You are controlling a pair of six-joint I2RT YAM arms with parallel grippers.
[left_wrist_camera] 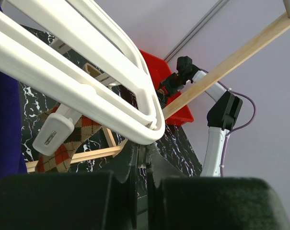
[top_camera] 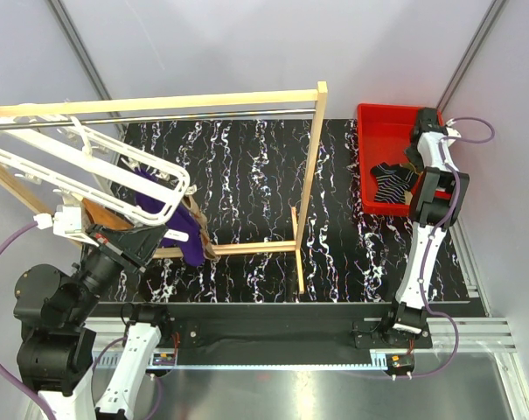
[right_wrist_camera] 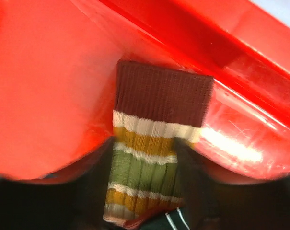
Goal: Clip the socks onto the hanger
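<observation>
My left gripper is shut on the white clip hanger point(left_wrist_camera: 147, 117) at its rounded end. Purple point(top_camera: 187, 227) and argyle point(left_wrist_camera: 82, 136) socks hang from the hanger beside the wooden rack. Over the red bin point(top_camera: 382, 131) at the right, my right gripper points down, its blurred fingers part open on either side of a striped sock point(right_wrist_camera: 145, 167) with a brown cuff. The sock lies on the bin floor by its wall; whether the fingers touch it I cannot tell. A black sock with white stripes point(top_camera: 392, 182) lies beside it.
The wooden rack point(top_camera: 310, 175) with its metal rod stands between the hanger and the bin. Bare black marbled table point(top_camera: 247, 175) fills the middle. The bin's wall point(right_wrist_camera: 250, 57) runs close past the brown cuff.
</observation>
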